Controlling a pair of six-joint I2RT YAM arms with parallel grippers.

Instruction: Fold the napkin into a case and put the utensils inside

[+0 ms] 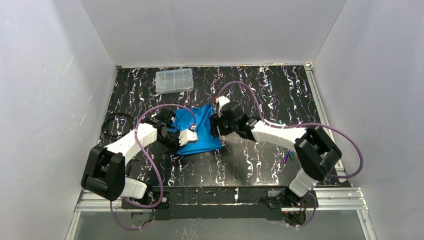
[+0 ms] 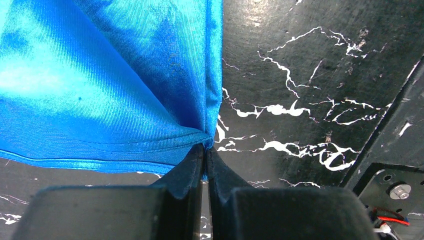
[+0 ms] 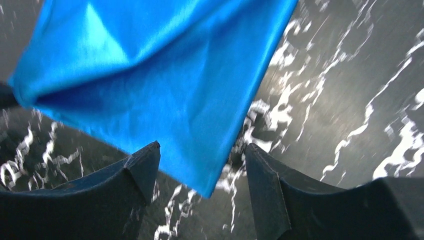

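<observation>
The blue napkin lies folded and somewhat creased on the marble table. My left gripper is shut on a corner of it at the near left, with a doubled hem at the fingertips. My right gripper is part open over the napkin's right side, its fingers either side of a corner that lies flat below. Purple utensils lie at the right of the table, partly hidden behind the right arm in the top view.
A clear plastic box sits at the back left. A coil of black cable lies at the left edge. The back right of the table is clear.
</observation>
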